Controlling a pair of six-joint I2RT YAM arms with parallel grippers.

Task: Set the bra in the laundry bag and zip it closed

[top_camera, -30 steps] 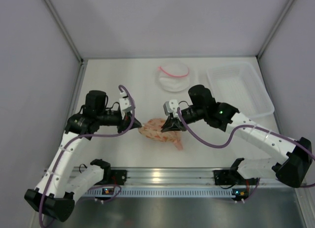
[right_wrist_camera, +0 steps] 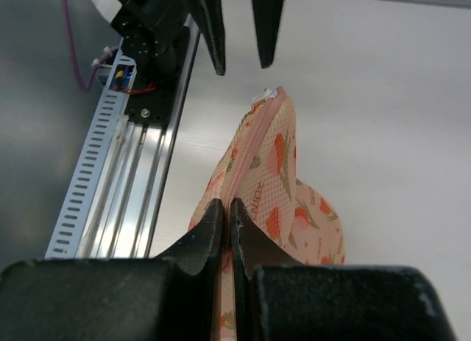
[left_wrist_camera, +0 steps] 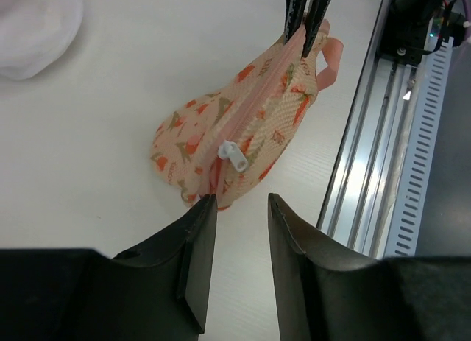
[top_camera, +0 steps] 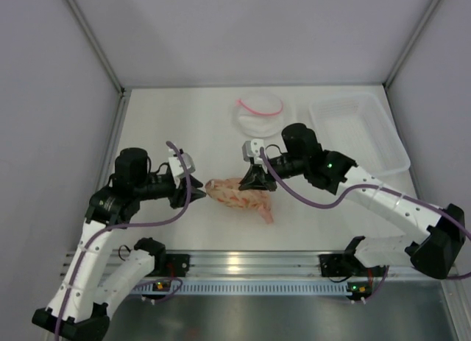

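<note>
The floral peach fabric piece [top_camera: 239,197] with a pink zipper [right_wrist_camera: 254,146] lies mid-table. Its white zipper pull [left_wrist_camera: 231,155] faces my left gripper, which stands open just short of it, empty. My right gripper is shut on the zipper edge at the piece's other end. Whether anything is inside the fabric cannot be seen.
A white round item with a pink strap [top_camera: 259,124] lies at the back centre. An empty white bin [top_camera: 357,127] stands at the right. The back left of the table is clear.
My left gripper has opened, let go of the fabric's left end and drawn back to the left. The right gripper has risen or shifted very slightly, still on the fabric.
</note>
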